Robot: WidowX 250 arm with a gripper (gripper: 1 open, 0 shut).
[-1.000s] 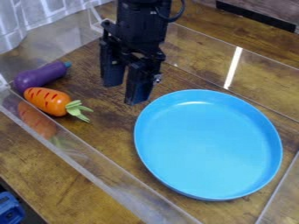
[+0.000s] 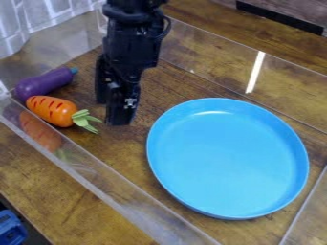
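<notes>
My black gripper (image 2: 120,100) hangs above the wooden table at upper middle, its dark fingers pointing down, just right of the orange carrot and left of the blue plate. Whether it is open or shut is hard to tell. The toy carrot (image 2: 52,110), with pale green leaves, lies at the left. A purple eggplant (image 2: 41,84) lies behind it. The large blue plate (image 2: 228,158) fills the right middle.
A clear plastic wall (image 2: 102,187) runs along the near left, with another along the back right. A blue object (image 2: 10,230) shows at the lower left corner. Bare wood (image 2: 192,81) lies behind the plate.
My gripper has moved left, away from the plate and toward the carrot. The carrot, eggplant and plate are where they were.
</notes>
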